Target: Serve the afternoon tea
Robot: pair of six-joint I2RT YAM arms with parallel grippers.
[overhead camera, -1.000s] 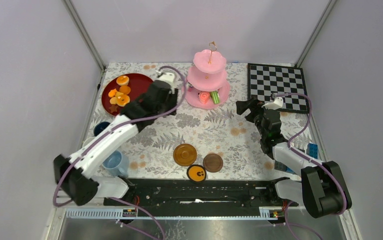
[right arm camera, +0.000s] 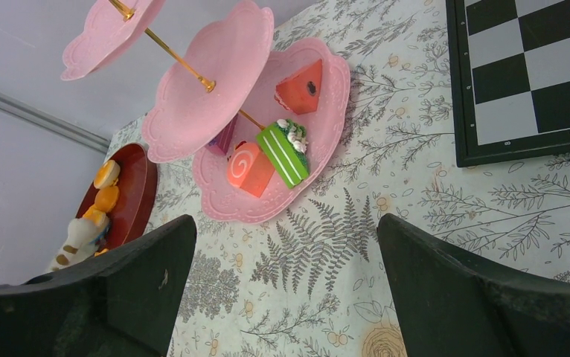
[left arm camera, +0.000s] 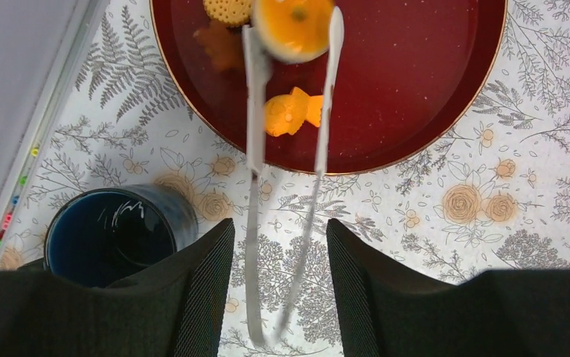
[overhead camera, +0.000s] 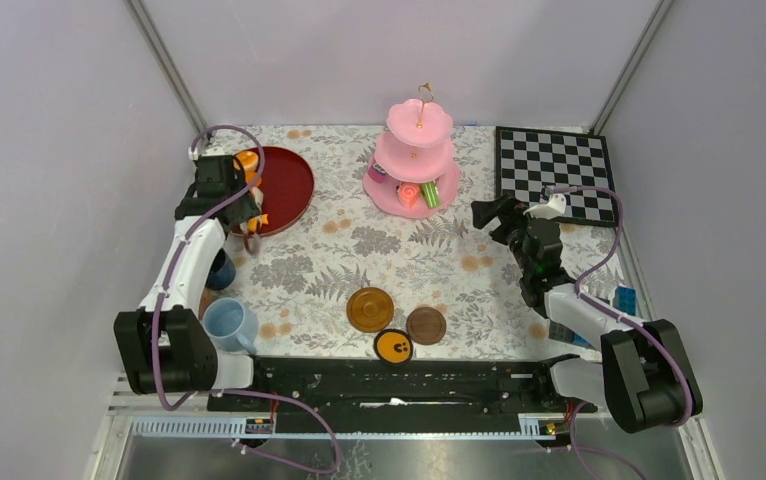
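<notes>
Pale, slim tongs [left arm camera: 255, 126] run between the fingers of my left gripper, which is part way open around them; finger contact is not clear. The tong tips flank a blurred orange-topped bun [left arm camera: 295, 26] over the red tray [left arm camera: 408, 119]; I cannot tell whether it is lifted. An orange fish-shaped piece [left arm camera: 285, 114], a cookie [left arm camera: 228, 9] and a brown star [left arm camera: 219, 48] lie in the tray. My right gripper stands open and empty, right of the pink three-tier stand [overhead camera: 414, 155]. Cake pieces, including a green one [right arm camera: 283, 155], sit on its bottom tier.
A dark blue cup [left arm camera: 111, 234] stands close to the tray, and a light blue mug [overhead camera: 229, 322] is nearer the front. Round coasters [overhead camera: 370, 309] lie at front centre. A checkerboard [overhead camera: 556, 173] occupies the back right. The table's middle is free.
My right arm has stayed still.
</notes>
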